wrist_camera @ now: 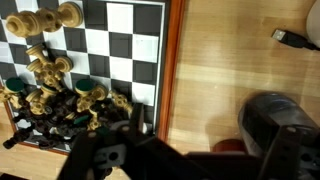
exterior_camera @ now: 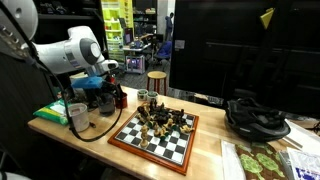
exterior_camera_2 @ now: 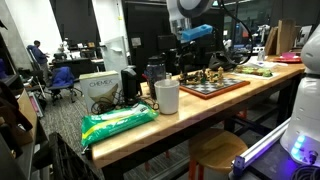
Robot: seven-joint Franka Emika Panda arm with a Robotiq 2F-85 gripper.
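Observation:
A checkered chessboard [exterior_camera: 176, 152] with a brown border lies on the wooden table. Gold and black chess pieces [exterior_camera: 155, 112] are crowded over its far left part, several of them toppled. From above, the wrist view shows gold pieces [wrist_camera: 48, 68] and a tangle of black pieces [wrist_camera: 62, 108] on the board's left, while the squares along its right edge are bare. My gripper is open over the table just beyond that edge, with wood and a red object visible between its fingers. In the second exterior view the gripper [exterior_camera_2: 188, 52] hangs above table level near the containers.
A clear container [wrist_camera: 268, 108] and a red object [wrist_camera: 230, 146] stand near my right finger. A white cup [exterior_camera_2: 167, 98], dark jar [exterior_camera_2: 156, 72] and green bag [exterior_camera_2: 118, 122] occupy one table end. A black bag [exterior_camera: 257, 118] lies beyond the board; the wood between is clear.

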